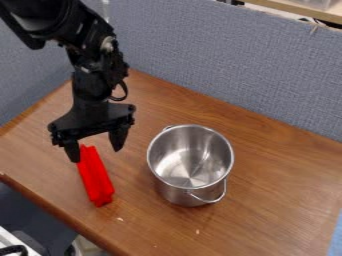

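My black gripper (95,145) stands open above the table, its two fingers spread apart. A long red block (95,176) lies on the wooden table beneath and just in front of it, its far end by the left finger. To the right of both, a steel pot (190,163) with handles stands upright; I see nothing in it.
The wooden table (267,210) is clear to the right of the pot and behind it. Grey padded walls (227,65) border the back and left. The table's front-left edge is near the red block.
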